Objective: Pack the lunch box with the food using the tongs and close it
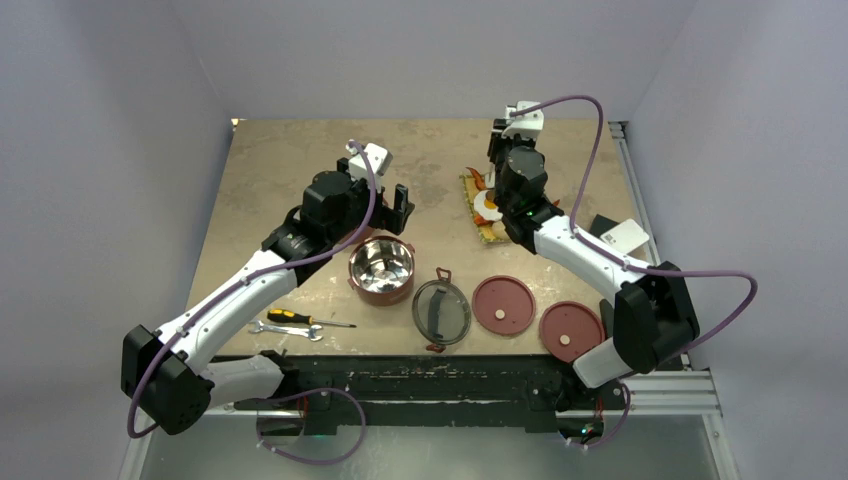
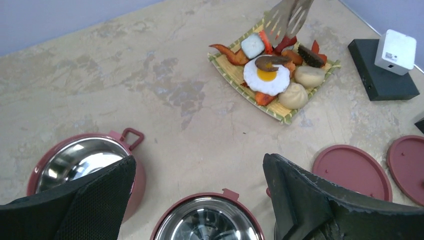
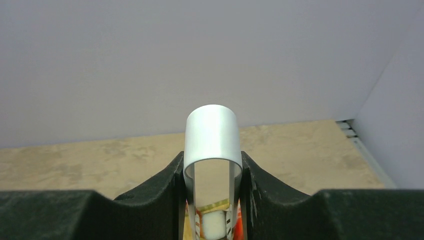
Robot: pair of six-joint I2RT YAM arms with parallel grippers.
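Observation:
A woven mat (image 2: 227, 75) of food, with fried egg (image 2: 260, 81), buns and meat, lies at the back right of the table. Above it, in the top view, my right gripper (image 1: 508, 135) grips white-handled tongs; the handle (image 3: 212, 131) fills its fingers in the right wrist view, and the metal heads (image 2: 285, 22) hang over the food in the left wrist view. My left gripper (image 1: 393, 205) is open and empty, above steel pots with maroon rims (image 1: 383, 265) (image 2: 85, 160).
A glass lid (image 1: 441, 311), two maroon lids (image 1: 504, 295) (image 1: 573, 322), a screwdriver (image 1: 290, 317) and a wrench (image 1: 285, 330) lie along the front. A black block with a white box (image 1: 625, 235) sits at the right. The back left is clear.

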